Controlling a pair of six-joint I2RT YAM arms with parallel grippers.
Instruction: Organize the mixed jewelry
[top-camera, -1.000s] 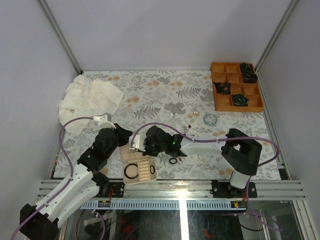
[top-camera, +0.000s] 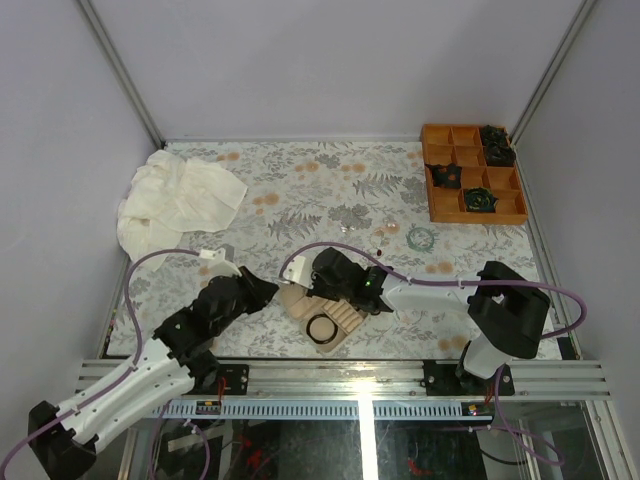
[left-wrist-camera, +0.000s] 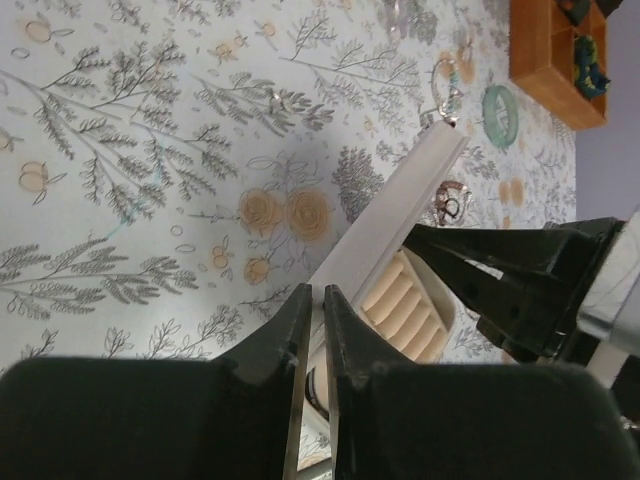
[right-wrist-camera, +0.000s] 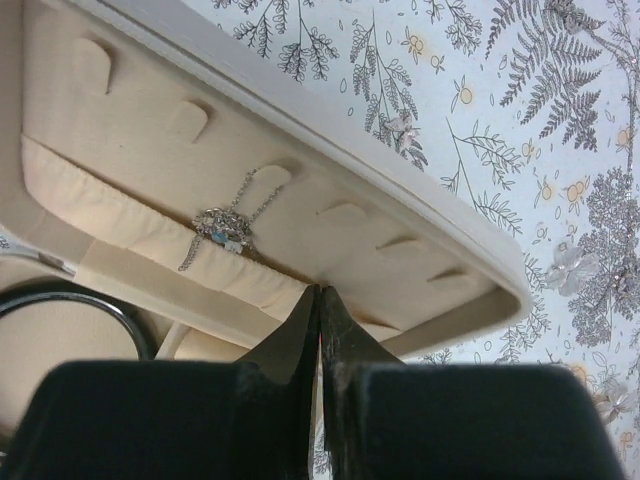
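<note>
The beige jewelry box (top-camera: 340, 334) stands open at the front middle, with ring rolls and a dark bangle (top-camera: 322, 315) in one half. In the right wrist view its lid (right-wrist-camera: 110, 120) holds a silver chain (right-wrist-camera: 225, 225) with pale blue pieces. My left gripper is shut on the lid's edge (left-wrist-camera: 385, 225). My right gripper is shut at the lid, with nothing visible between its fingers.
A wooden compartment tray (top-camera: 445, 207) with dark items stands at the back right. A green bangle (left-wrist-camera: 497, 116) and small jewelry lie right of centre. A white cloth (top-camera: 180, 200) lies back left; the middle back is clear.
The box has shifted right and turned at an angle. My left gripper has moved right and down with it, and my right arm has moved slightly right.
</note>
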